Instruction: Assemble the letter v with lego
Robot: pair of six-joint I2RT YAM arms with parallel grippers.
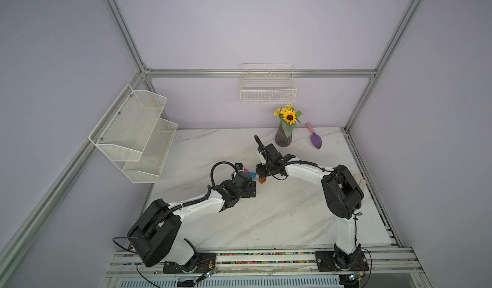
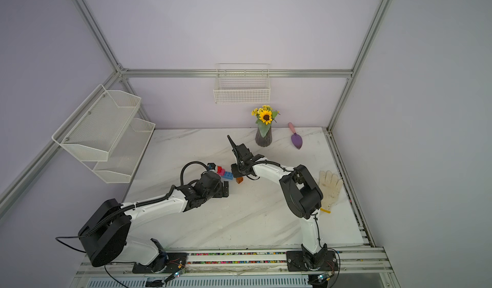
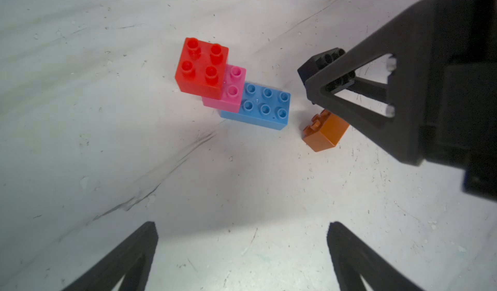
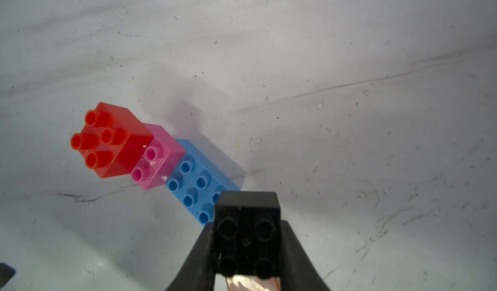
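In the left wrist view, a red brick (image 3: 202, 65) is stacked over a pink brick (image 3: 231, 90), which overlaps the end of a blue brick (image 3: 264, 104). An orange brick (image 3: 326, 130) lies apart from the blue end, partly behind my right gripper. Held above the table is a black brick (image 4: 246, 234), studs visible, with my right gripper shut on its sides. In the right wrist view it covers the blue brick's near end; whether they touch I cannot tell. My left gripper stands open in front of the bricks, bare table between its fingers.
A flower vase (image 1: 283, 134) and a purple trowel (image 1: 315, 139) stand at the back. A work glove (image 2: 329, 188) lies at the right edge. White mesh shelves (image 1: 138, 134) hang on the left. The table's front is clear.
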